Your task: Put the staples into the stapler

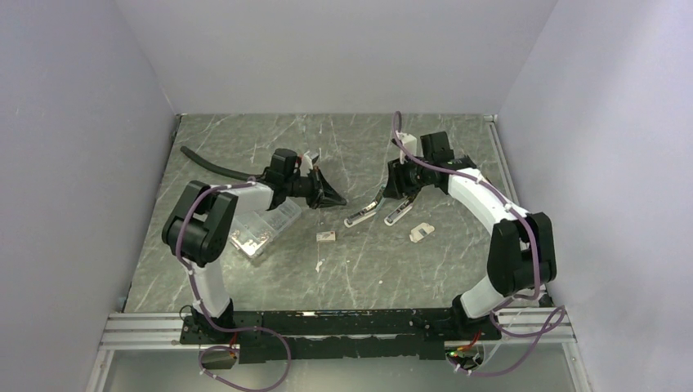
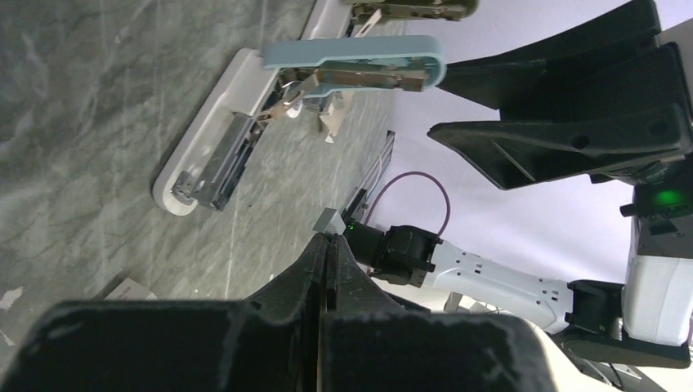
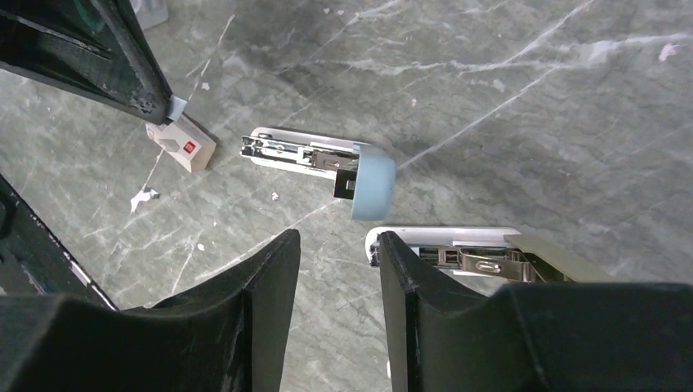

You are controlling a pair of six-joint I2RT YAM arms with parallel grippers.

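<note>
An open stapler with light blue top lies mid-table, its metal channel point(image 2: 219, 163) exposed in the left wrist view. A second open stapler with olive top point(image 3: 556, 257) lies right of it. My left gripper point(image 1: 343, 202) is shut on a small staple strip point(image 2: 329, 220) at its fingertips, left of the blue stapler. My right gripper hangs above the two staplers, fingers apart with nothing visible between them.
A staple box point(image 1: 325, 236) lies front-left of the staplers, a pale packet point(image 1: 422, 233) front-right. A clear divided case point(image 1: 278, 218) sits on the left. The table's front middle is fairly clear.
</note>
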